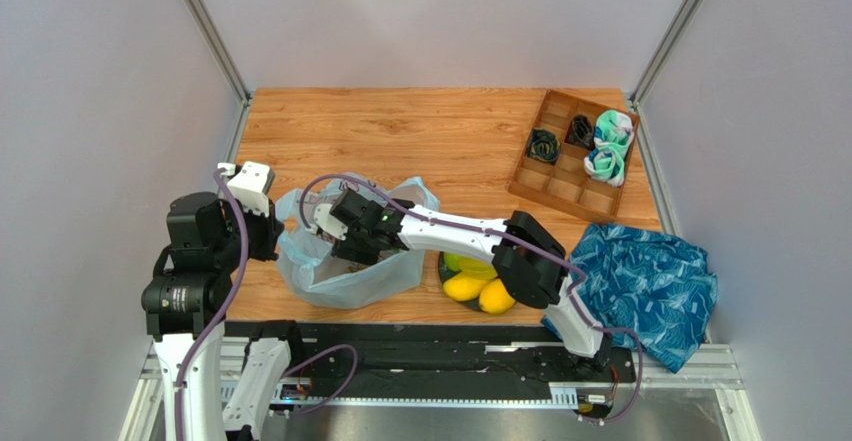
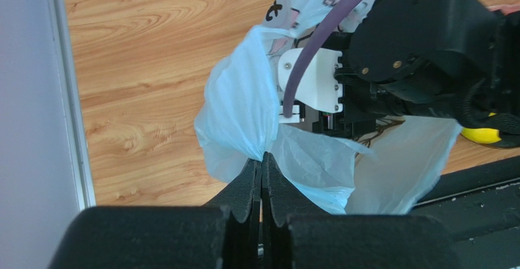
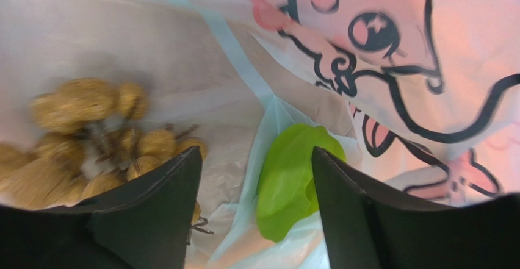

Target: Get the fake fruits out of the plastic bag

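A light blue plastic bag [image 1: 355,286] with cartoon print lies on the table. My left gripper is shut on a gathered edge of the bag. My right gripper is inside the bag, its fingers parted around a green fake fruit [image 3: 287,183] that lies on the plastic; contact cannot be told. A cluster of brown, root-like fake fruits [image 3: 73,141] lies to the left of it in the bag.
A bowl of yellow and green fruits [image 1: 465,286] sits beside the bag, under the right arm. A wooden divided box [image 1: 560,186] is at the back right, a blue patterned cloth [image 1: 660,301] at the right. The back left table is clear.
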